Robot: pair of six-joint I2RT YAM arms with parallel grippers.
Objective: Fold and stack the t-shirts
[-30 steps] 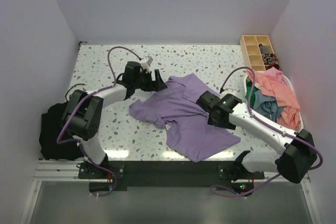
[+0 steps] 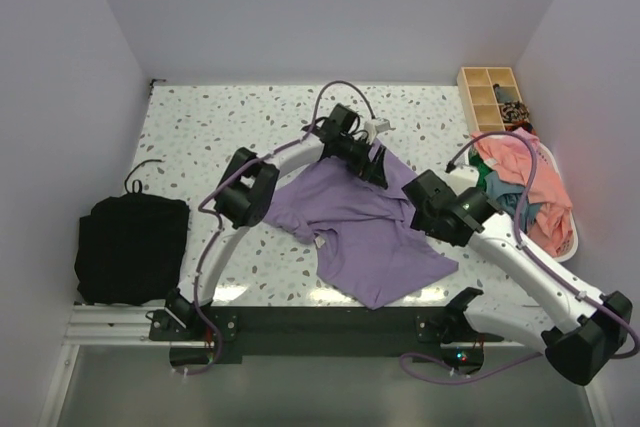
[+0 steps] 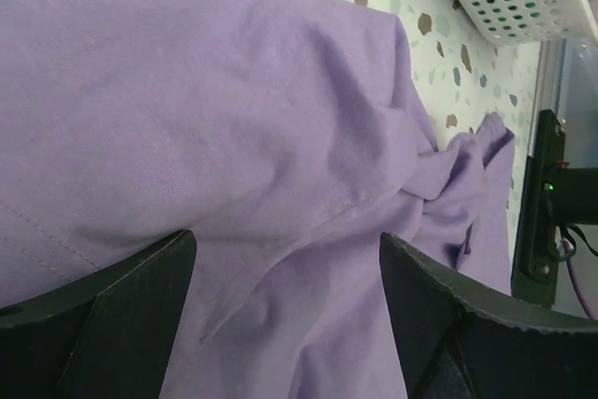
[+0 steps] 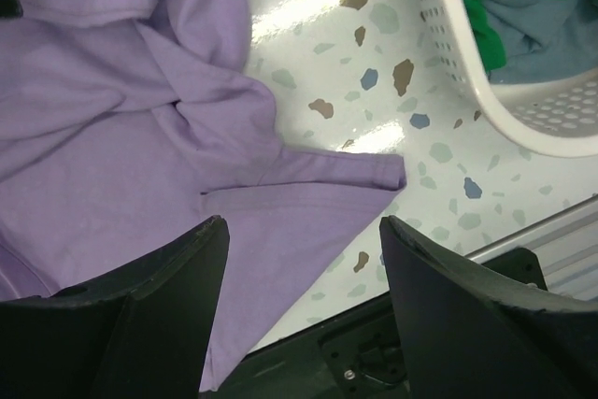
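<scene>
A purple t-shirt (image 2: 345, 217) lies crumpled and unfolded across the middle of the table, one part reaching the front edge. Over its upper right part hovers my left gripper (image 2: 376, 169), open; in the left wrist view the purple cloth (image 3: 234, 109) passes below and between the spread fingers, not pinched. My right gripper (image 2: 428, 235) is above the shirt's right side, also open. A sleeve-like corner (image 4: 388, 172) of the shirt shows ahead of its parted fingers (image 4: 177, 296) in the right wrist view. The arms hide parts of the shirt in the top view.
A white laundry basket (image 4: 472, 91) with salmon, teal and green clothes (image 2: 535, 187) stands at the right. Behind it is a wooden divided box (image 2: 484, 97). A black bag-like object (image 2: 130, 247) sits at the left. The table's back left (image 2: 220, 127) is clear.
My left gripper has swung right across the shirt, from its upper left to its upper right part. The right gripper has shifted slightly right. The shirt looks unmoved.
</scene>
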